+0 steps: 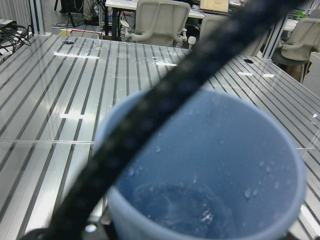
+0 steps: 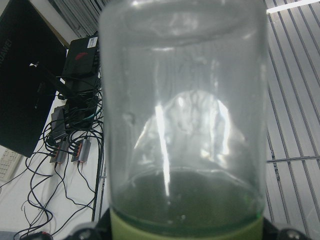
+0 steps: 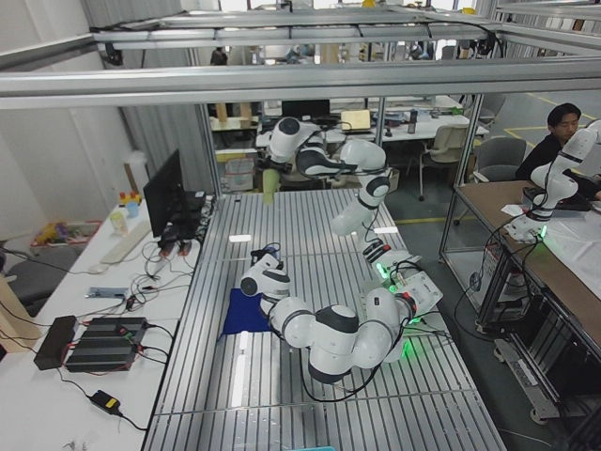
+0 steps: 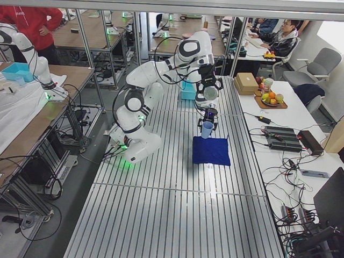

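Note:
A light blue cup [image 4: 207, 130] with droplets and some clear liquid inside fills the left wrist view [image 1: 200, 155], held in my left gripper [image 4: 207, 121] low over a dark blue cloth [image 4: 211, 153]. A black cable crosses that view. My right gripper is shut on a clear container with a green band [image 2: 185, 125], greenish toward the bottom, raised high above the table and seen as a green shape [image 3: 269, 183] in the camera left view. Both grippers' fingers are mostly hidden behind what they hold.
The slatted metal table [image 4: 156, 220] is largely clear. A light blue bin [image 4: 188, 91] stands at one end. A side desk holds a monitor [image 3: 165, 193], power units and cables. A wooden board with fruit [image 4: 271, 99] and cardboard boxes sit on that desk.

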